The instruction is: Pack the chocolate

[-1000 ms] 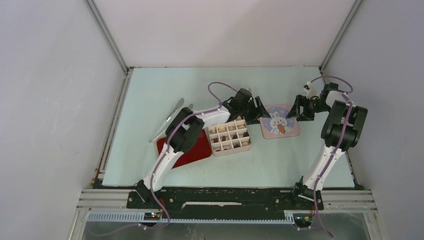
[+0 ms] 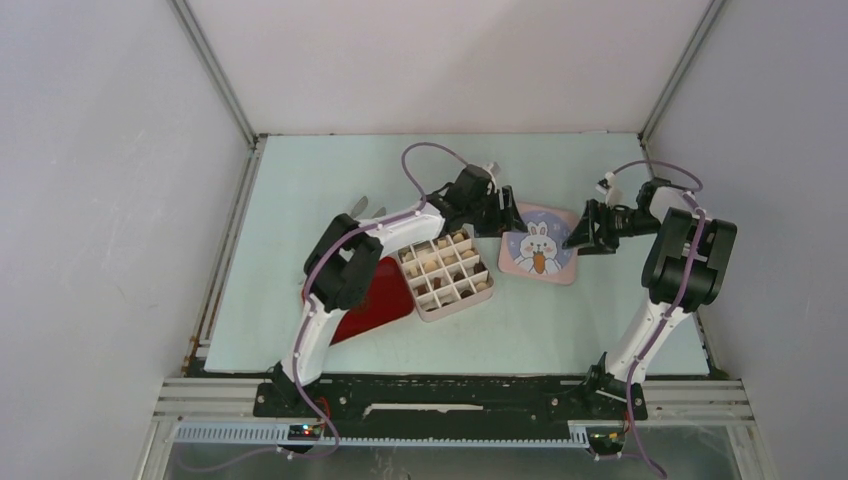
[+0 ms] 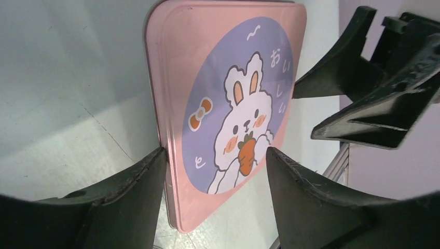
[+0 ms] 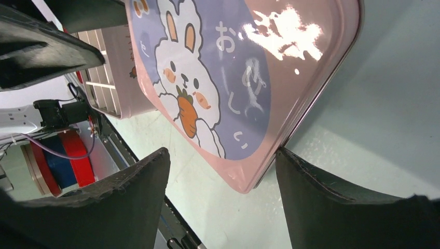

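Observation:
A pink lid (image 2: 537, 245) with a rabbit and carrot picture lies between my two grippers. My left gripper (image 2: 497, 212) is at its left side, one finger touching the lid's edge in the left wrist view. My right gripper (image 2: 590, 228) is at the right side, a finger against the lid's rim in the right wrist view. Both are part open, with the lid reaching in between their fingertips. The pink divided box (image 2: 446, 308) holds chocolate pieces in its compartments, left of the lid and partly under my left arm.
A red tray (image 2: 365, 320) lies under the left arm at lower left. Long silver utensils (image 2: 358, 208) lie behind it. The front middle and back of the table are clear.
The lid has moved left, towards the divided box, with both grippers beside it. The box also appears shifted slightly left, and my left arm has moved left.

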